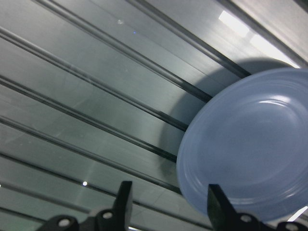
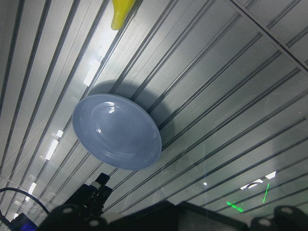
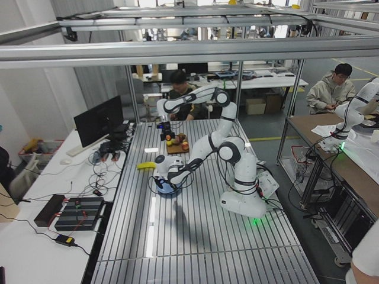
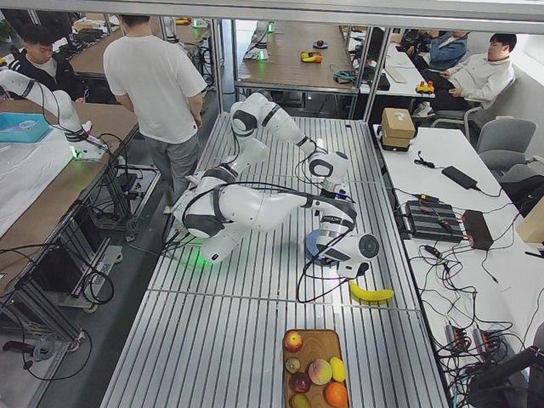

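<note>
A blue plate (image 1: pixel 245 139) fills the right of the left wrist view, with my left gripper beside its edge, fingers apart and empty. In the right wrist view the plate (image 2: pixel 117 131) lies mid-frame on the slatted table, with my left gripper's black fingers below it. My right gripper shows only as dark housing along the bottom; whether it is open or shut is unclear. A yellow banana (image 4: pixel 371 293) lies on the table near the plate, its tip (image 2: pixel 120 12) at the top of the right wrist view.
A wooden tray (image 4: pixel 289 370) with several fruits sits at one end of the table (image 4: pixel 195 348). Cables hang from both arms. A desk with a monitor (image 3: pixel 99 121) and electronics runs alongside. Much of the table is clear.
</note>
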